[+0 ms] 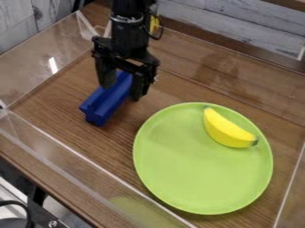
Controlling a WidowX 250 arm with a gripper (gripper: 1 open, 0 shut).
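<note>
My black gripper point(125, 73) hangs open over the upper end of a blue elongated block point(102, 105), which lies diagonally on the wooden table at the left. Its fingers straddle the block's top part, partly hiding it; whether they touch it I cannot tell.
A large green plate point(201, 178) with a yellow banana point(229, 129) on it fills the right front. A yellow object behind the arm at the back is mostly hidden. Bare wood point(60, 111) lies left of the block. A white wall runs along the back.
</note>
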